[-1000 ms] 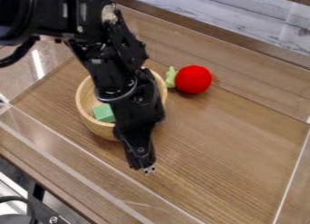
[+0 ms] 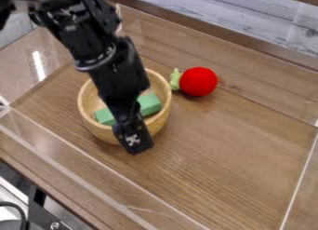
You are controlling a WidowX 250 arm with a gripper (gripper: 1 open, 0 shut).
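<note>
My black gripper (image 2: 133,139) is low at the front of a yellow bowl (image 2: 91,104), open, with its fingers over the bowl's near rim. A light green object (image 2: 148,104) lies in the bowl, partly hidden behind the gripper and arm.
A red round object (image 2: 199,82) with a small pale green piece (image 2: 177,77) beside it lies right of the bowl, toward the back. The wooden table (image 2: 243,159) is clear on the right and in front. Black cables lie at the lower left edge.
The gripper has moved back and up in the view, toward the bowl, revealing more table in front of it.
</note>
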